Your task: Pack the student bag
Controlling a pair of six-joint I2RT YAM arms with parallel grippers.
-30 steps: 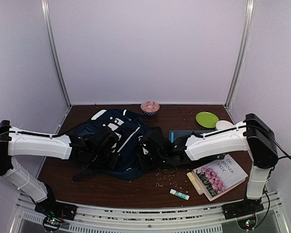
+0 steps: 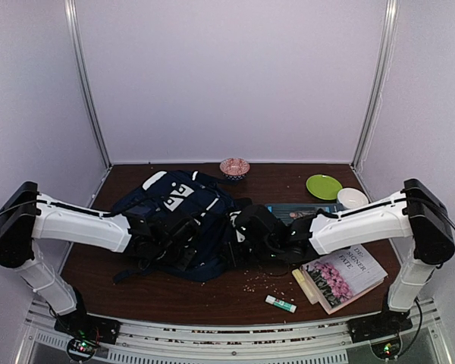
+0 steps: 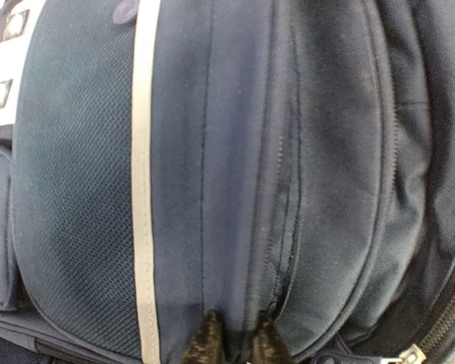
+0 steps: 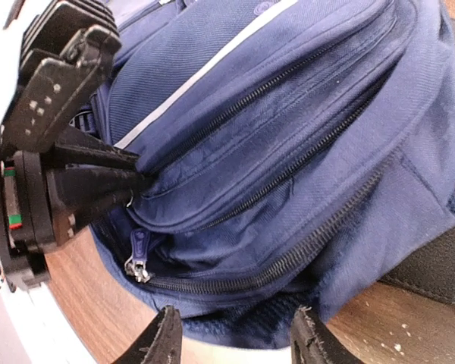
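Note:
The navy backpack (image 2: pixel 212 189) lies on the left and middle of the table, its zippers and white stripe close up in both wrist views. My left gripper is at the bag's front pockets by a zipper seam, its fingertips slightly apart; whether fabric is between them is unclear. In the right wrist view that gripper's black housing sits at the left over the bag. My right gripper stands open over the bag's lower edge, near a zipper puller (image 4: pixel 140 249), with no object clearly held between its fingers.
At the right lie a book (image 2: pixel 341 277), a yellow item (image 2: pixel 303 286), a glue stick (image 2: pixel 280 303) and a blue-grey item (image 2: pixel 303 208). A green plate (image 2: pixel 324 186), white bowl (image 2: pixel 353 197) and patterned bowl (image 2: pixel 234 167) stand at the back.
My right arm has shifted rightward from the bag's middle. My left arm has moved a little to the right compared with a second ago.

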